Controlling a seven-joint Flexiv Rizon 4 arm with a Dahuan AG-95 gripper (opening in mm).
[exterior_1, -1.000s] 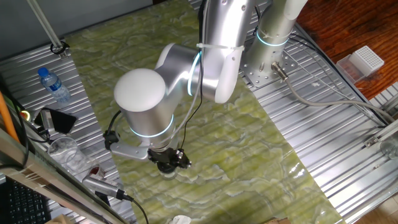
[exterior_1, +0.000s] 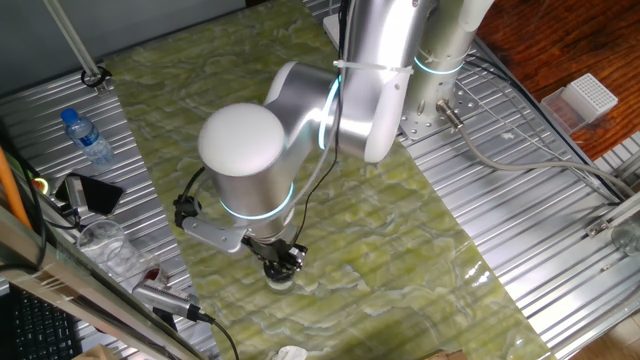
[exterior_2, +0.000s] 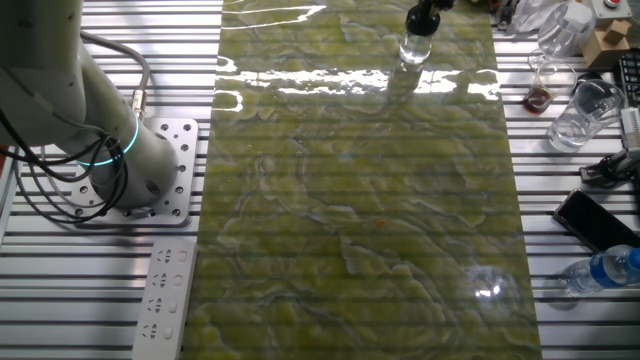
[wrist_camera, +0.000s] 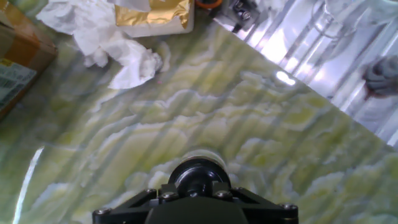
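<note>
A small clear glass bottle (exterior_2: 415, 48) with a black cap (exterior_2: 423, 18) is near the top edge of exterior view 2. My gripper is shut on that cap, its fingers at either side. Only the black top (wrist_camera: 198, 174) and a pale sliver of glass show in the wrist view. From above, in exterior view 1, the gripper (exterior_1: 284, 262) hides most of the bottle. Whether its base touches the green marbled mat (exterior_2: 360, 200) I cannot tell.
Crumpled white tissue (wrist_camera: 134, 62) and a cardboard box (wrist_camera: 22, 56) lie at the wrist view's upper left. Beyond the mat's edge stand a glass beaker (exterior_2: 588, 112), a phone (exterior_2: 597, 222) and a water bottle (exterior_2: 605, 270). The mat's middle is clear.
In exterior view 1 the arm has shifted a little to the right, and the gripper with the bottle beneath it has moved slightly right. Everything else stays put.
</note>
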